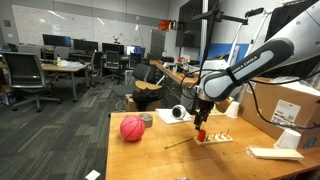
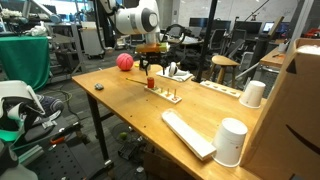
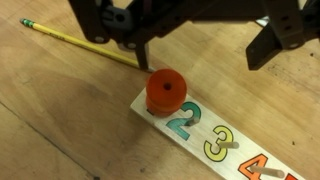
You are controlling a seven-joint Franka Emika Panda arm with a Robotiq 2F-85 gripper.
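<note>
A red cylinder (image 3: 166,92) with a hole in its top sits over the "1" end of a pale wooden number board (image 3: 205,128). Thin pegs stand by the coloured numbers along the board; the first peg is hidden. In exterior view 1 the same red piece (image 1: 202,135) shows below my gripper (image 1: 203,119). My gripper is open, with bare wood between its dark fingers. Seen from the wrist, the red piece lies outside the gap, below the left finger.
A yellow pencil (image 3: 80,40) lies beside the board. A red ball (image 1: 132,127) rests on the table's left part. White cups (image 2: 231,140), a long white block (image 2: 187,133) and a cardboard box (image 1: 292,105) occupy the other end. Bare wood lies in front of the board.
</note>
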